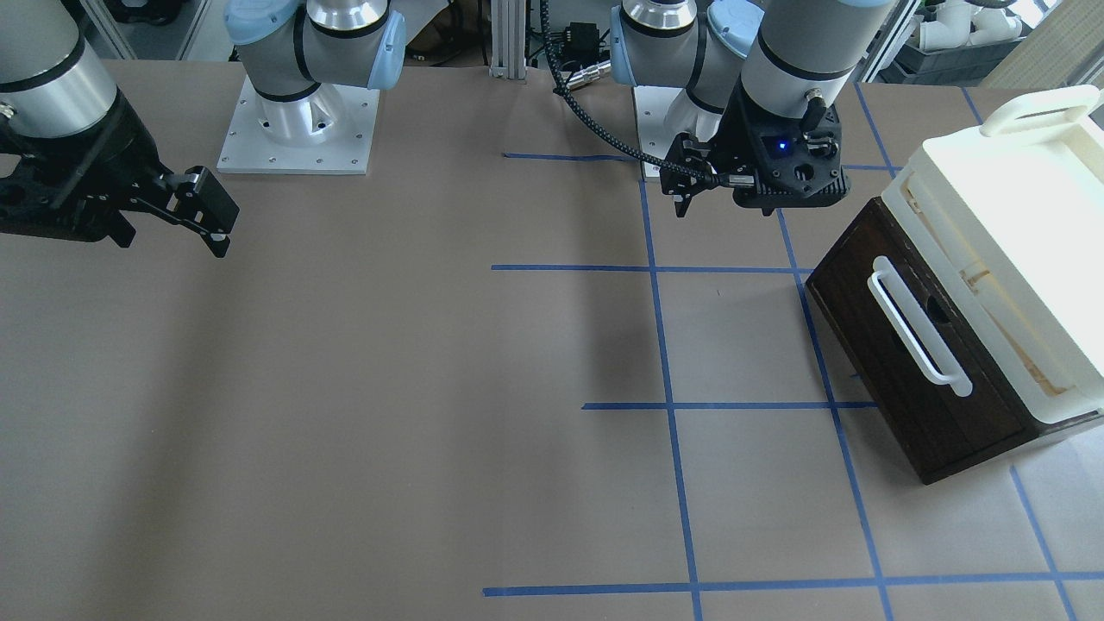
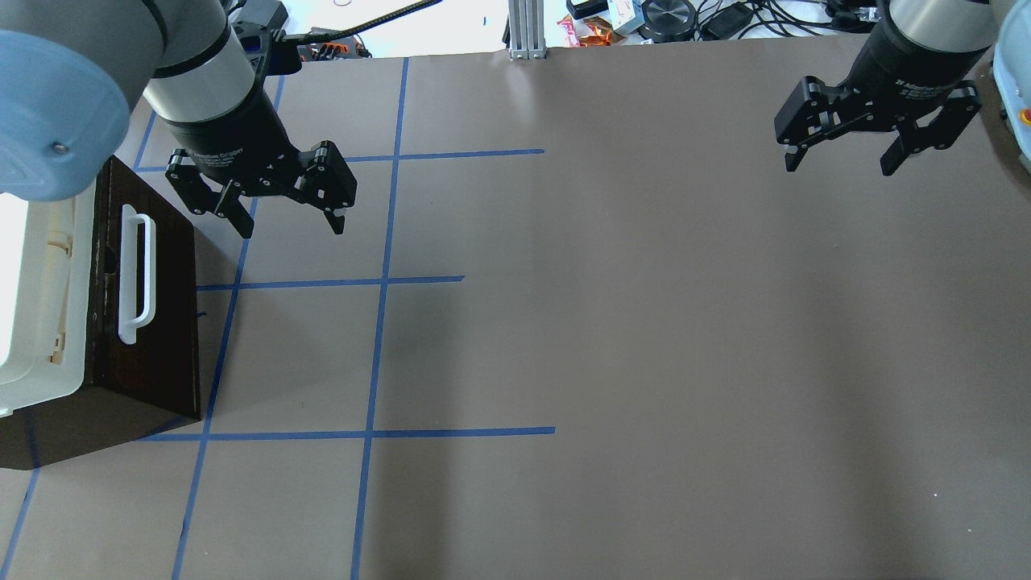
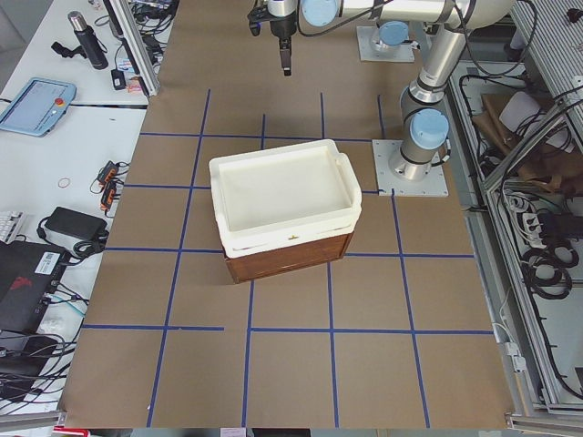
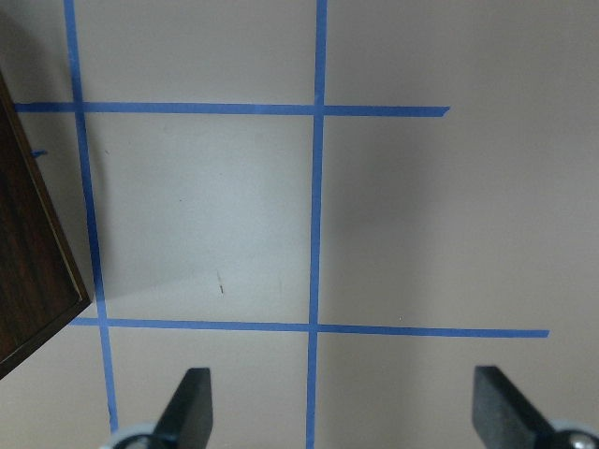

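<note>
A dark wooden box (image 1: 911,414) with a white handle (image 1: 911,321) and a white top tray (image 1: 1025,238) sits at the right in the front view, at the lower middle in the left view. My gripper (image 2: 290,228) is raised beside and beyond the box, its fingers (image 4: 192,412) spread apart with nothing between them over bare gridded floor; it is open. The wrist view shows only the box's dark edge (image 4: 33,253) at the left.
A second arm's gripper (image 2: 841,160) hangs at the other side. Blue tape lines mark the table (image 1: 414,414), which is clear between the arms and in front.
</note>
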